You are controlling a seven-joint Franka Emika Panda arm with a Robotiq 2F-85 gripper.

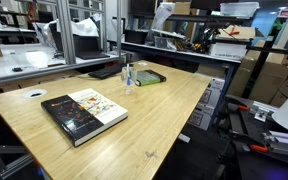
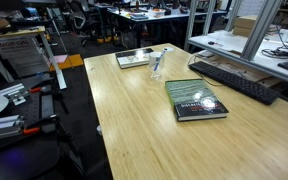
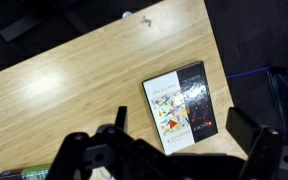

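A book with a black half and a white half bearing a colourful pattern lies flat at the near end of the wooden table in exterior view 1. In the wrist view that book lies below my gripper, which stands open with nothing between its dark fingers. A second book, green and black, lies flat in exterior view 2; only a part of this green book shows at the wrist view's lower left. Between the two books stands a clear cup holding something upright.
A black keyboard lies along the table's side near metal posts. Bare wood stretches along the table's open side. A white roll-like disc sits near the table edge in exterior view 1.
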